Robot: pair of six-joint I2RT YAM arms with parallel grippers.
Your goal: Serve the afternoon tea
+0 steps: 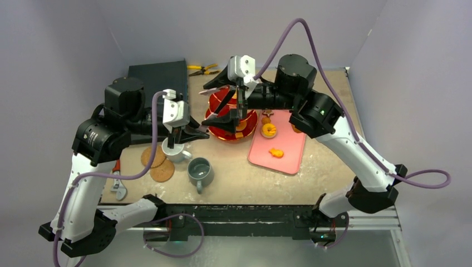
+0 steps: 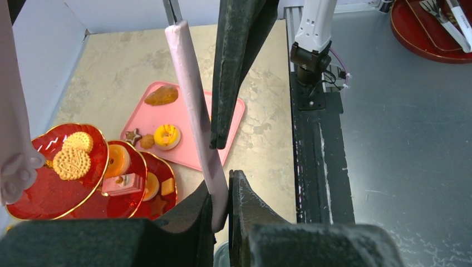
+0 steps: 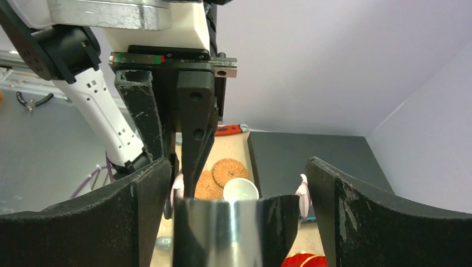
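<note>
My left gripper (image 1: 201, 129) is shut on the pink tip of one arm of a pair of tongs, which rises toward my right gripper (image 1: 214, 105). That gripper stands open around the tongs' upper part, above the red tiered stand (image 1: 242, 133); in the right wrist view a blurred metal piece (image 3: 234, 233) fills the space between its fingers. The stand (image 2: 50, 200) carries biscuits, doughnuts and a pink cake. A pink tray (image 1: 284, 156) with pastries lies right of it. A white cup (image 1: 172, 153) and grey mug (image 1: 199, 175) stand at the front left.
A dark board (image 1: 156, 72) lies at the back left, with pliers (image 1: 203, 71) beside it. Cork coasters (image 1: 161, 172) and a wrench (image 1: 119, 189) lie at the left. The front right of the table is clear.
</note>
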